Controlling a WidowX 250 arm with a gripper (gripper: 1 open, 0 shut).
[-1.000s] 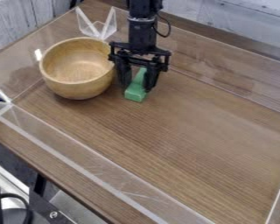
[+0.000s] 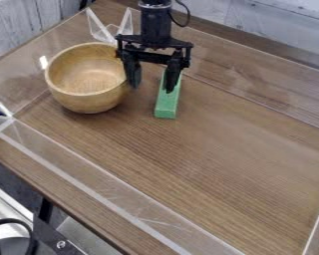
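My gripper [image 2: 153,66] hangs over the upper middle of the table, open, its dark fingers spread. A green oblong object [image 2: 167,103] lies on the wood just below and right of it, its upper end partly behind the gripper. A wide tan bowl [image 2: 80,90] stands to the left of the gripper.
The wooden table [image 2: 202,179] is clear across the front and right. A clear, angular plastic item [image 2: 109,25] stands at the back left. Dark cables lie at the lower left corner, off the table's edge.
The gripper has risen from low over the green object, which now shows more of its length, with its lower end a little nearer the front.
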